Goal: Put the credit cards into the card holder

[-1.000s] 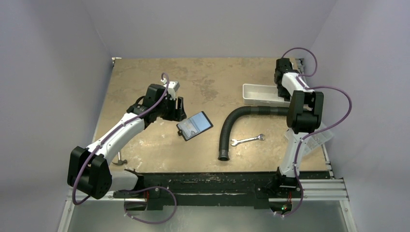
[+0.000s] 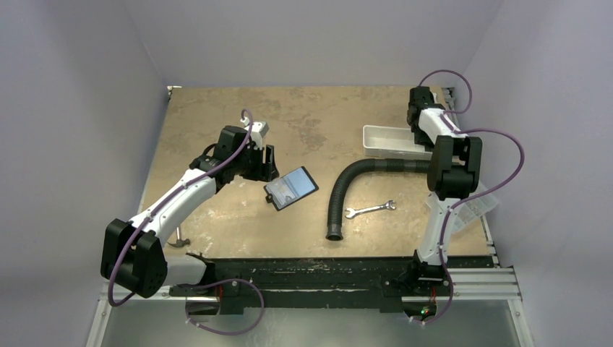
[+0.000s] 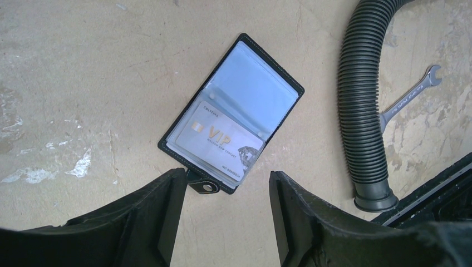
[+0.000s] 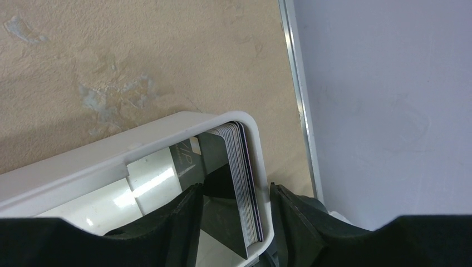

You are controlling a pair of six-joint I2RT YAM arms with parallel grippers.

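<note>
A black card holder (image 2: 295,184) lies open on the table, a VIP card (image 3: 220,142) in its lower pocket. My left gripper hangs above it with fingers apart and nothing between them. Far right, a white tray (image 2: 383,137) holds cards, among them a stack of cards (image 4: 239,178) on edge against its right end and a dark VIP card (image 4: 183,161). My right gripper is over that end, fingers apart around the stack's region and the tray wall; whether they touch anything I cannot tell.
A black corrugated hose (image 2: 340,195) curves below the tray, beside a wrench (image 2: 369,210). A hammer (image 2: 178,241) lies at the front left and a clear organizer (image 2: 473,210) at the right. The back middle of the table is clear.
The right arm has shifted very slightly to the left at the tray. The left arm and card holder have not visibly moved.
</note>
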